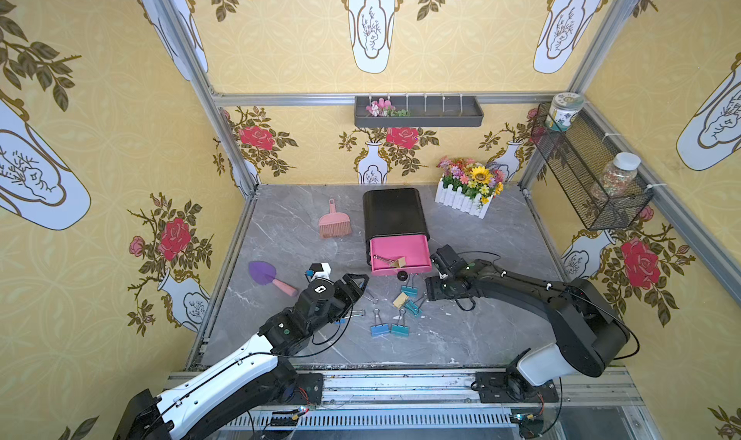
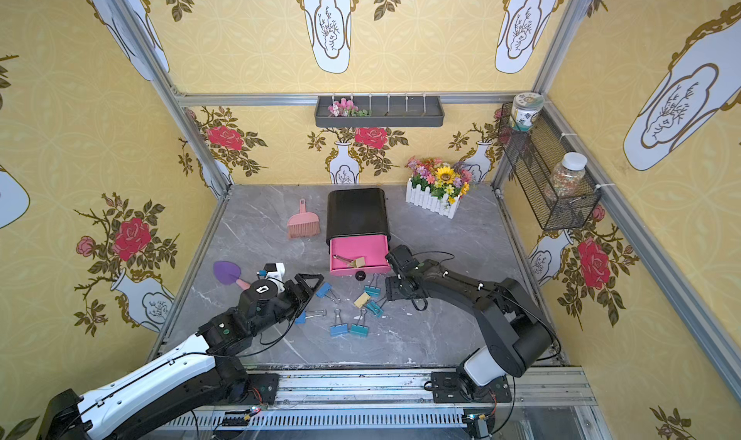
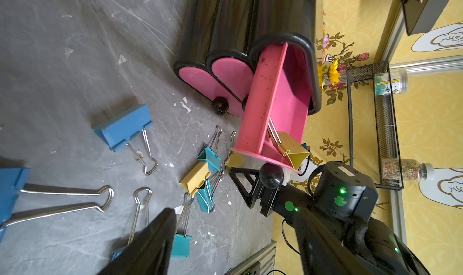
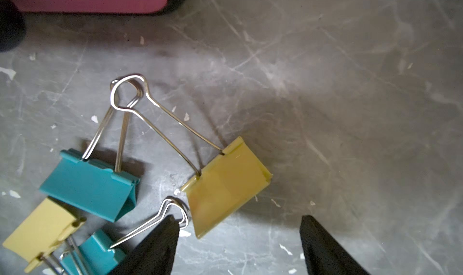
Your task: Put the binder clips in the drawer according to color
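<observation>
A yellow binder clip (image 4: 226, 183) stands on the table in the right wrist view, ahead of my right gripper, whose fingers are apart and hold nothing. Left of it, a second yellow clip (image 4: 41, 231) lies among teal clips (image 4: 91, 183). The upper drawer (image 3: 260, 99) is pulled out and holds a yellow clip (image 3: 291, 147); both lower drawers (image 3: 205, 84) are shut. My left gripper is open and empty, over the left side of the clips. Several blue clips (image 3: 127, 125) lie on the table before the cabinet.
The black cabinet (image 1: 393, 212) stands behind the clips. A pink brush (image 1: 334, 222) and a purple trowel (image 1: 264, 271) lie to its left. Flowers in a white planter (image 1: 461, 198) stand back right. Bare table (image 1: 494, 324) lies at the front right.
</observation>
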